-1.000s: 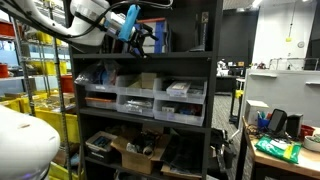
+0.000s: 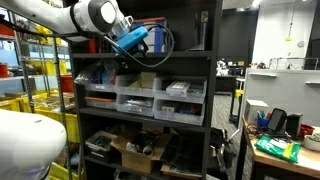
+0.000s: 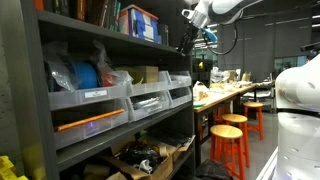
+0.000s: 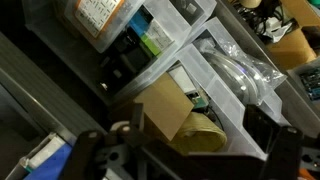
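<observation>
My gripper is open in the wrist view, its dark fingers apart at left and right with nothing held between them. It looks down at the shelf's clear bins. A brown cardboard piece [image 4: 166,104] and a yellowish round item [image 4: 202,134] show in the gap between the fingers, farther away. In exterior view 1 the white arm [image 2: 95,18] reaches in from the left, its blue-ringed wrist [image 2: 131,39] in front of the upper shelf. In exterior view 2 the arm [image 3: 240,22] comes from the right; its gripper end is small and dark against the shelf.
The dark shelf [image 2: 209,110] holds rows of clear bins [image 2: 178,111], with books [image 3: 139,22] standing above. An open cardboard box [image 2: 137,160] sits low down. At right, a wooden table [image 2: 283,160] carries a green bag [image 2: 277,148]. Stools [image 3: 228,145] stand beyond the shelf.
The wrist has come down in front of the upper shelf, and its blue part has swung from steeply slanted to nearer level. The bins and other objects look unmoved.
</observation>
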